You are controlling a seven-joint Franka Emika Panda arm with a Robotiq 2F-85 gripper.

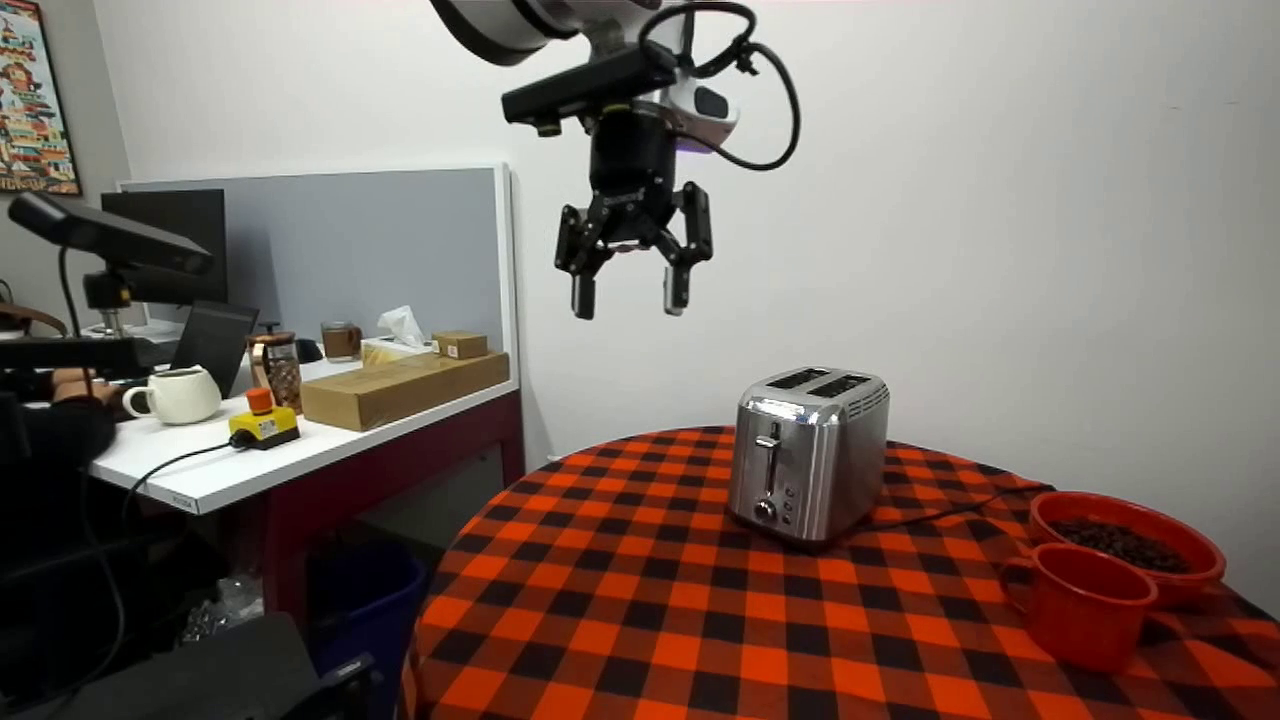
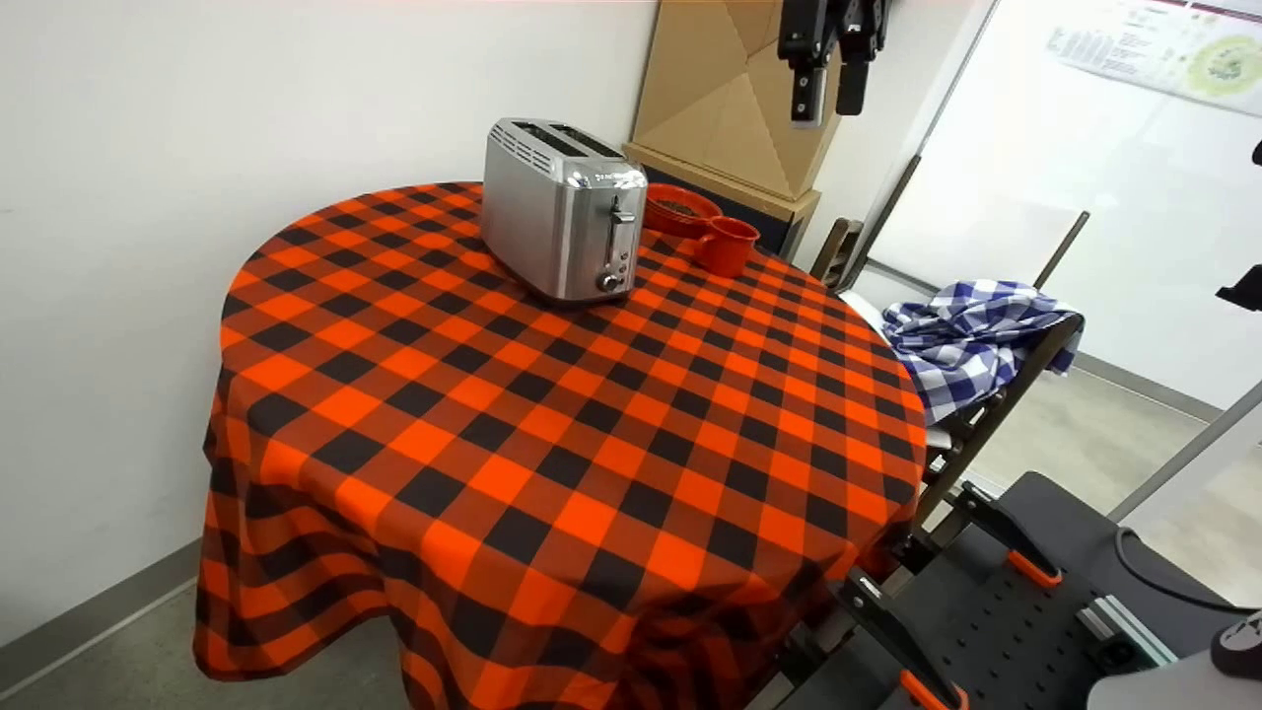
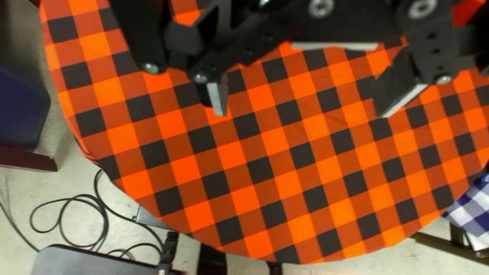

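Note:
High above the table my gripper stands open, its fingers well apart and nothing between them. The wrist view shows bare checkered cloth between the fingertips. A silver two-slot toaster stands upright on the table, its lever and knob facing the front. Both slots look dark, and whether anything is inside cannot be told. A red mug sits at the right side of the table. Beside it is a red bowl holding dark brown bits.
A red and black checkered cloth covers the round table, whose front and left are clear. The toaster's black cord runs right toward the bowl. A white desk is off to the left.

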